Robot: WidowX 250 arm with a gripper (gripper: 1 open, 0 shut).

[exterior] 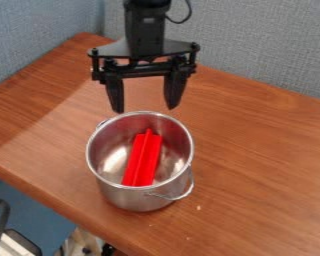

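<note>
A steel pot [101,172] with wire handles stands on the wooden table near its front left. Inside it lies a red object [141,160], looking like two long bars side by side. Above and behind the pot, my black gripper [145,105] hangs open, its two fingers pointing down with nothing between them.
The wooden table [256,170] is clear to the right and at the back left. Grey padded walls [270,50] stand behind it. Past the table's front left edge are a blue floor and some dark and whitish things [3,225].
</note>
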